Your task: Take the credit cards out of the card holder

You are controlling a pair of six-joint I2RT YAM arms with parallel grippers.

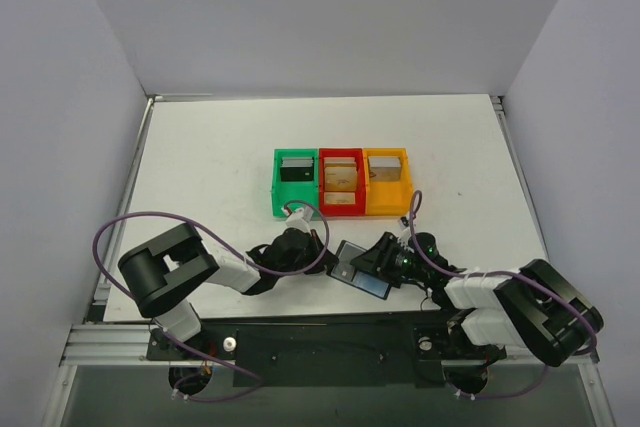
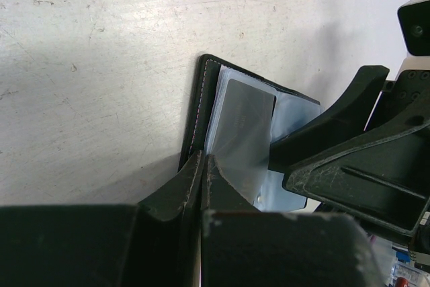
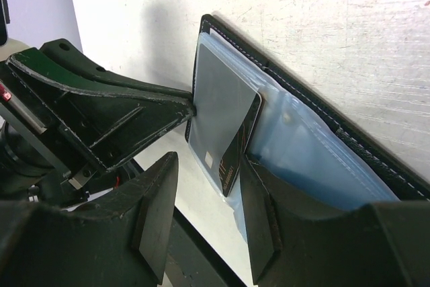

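Note:
An open black card holder (image 1: 346, 251) with clear plastic sleeves lies tilted on the table near the front edge. In one sleeve sits a dark card (image 3: 225, 109), its black end showing past the sleeve's edge. The left gripper is shut on the holder's edge at the sleeve's outer side. My right gripper is part open over the sleeves, with the card's black end between and just beyond its fingertips. From the left wrist view, a right finger (image 2: 322, 139) covers part of the card. Whether the right fingers touch the card I cannot tell.
Green (image 1: 277, 187), red (image 1: 343, 210) and yellow (image 1: 400, 197) boxes holding cards stand side by side behind the holder. Bare table lies to both sides of them. Both arms are close together at the front.

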